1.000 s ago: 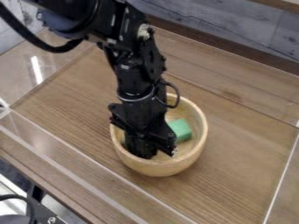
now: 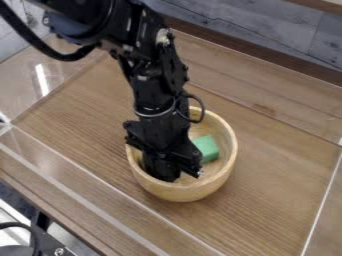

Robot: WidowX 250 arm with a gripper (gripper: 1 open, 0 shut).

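The black robot arm comes down from the top left, and its gripper (image 2: 167,154) is lowered into a round cream-coloured bowl (image 2: 217,182) in the middle of the table. A green block (image 2: 206,146) lies inside the bowl, to the right of the gripper. The fingertips are dark and crowded inside the bowl, so whatever lies between or under them is hidden.
The wooden table (image 2: 274,120) is clear to the right and at the back. A grey-brown wall panel (image 2: 267,25) runs along the back. Dark cables and a light object are at the bottom left corner.
The arm and gripper have shifted very slightly within the bowl; the bowl and green block look almost unchanged.
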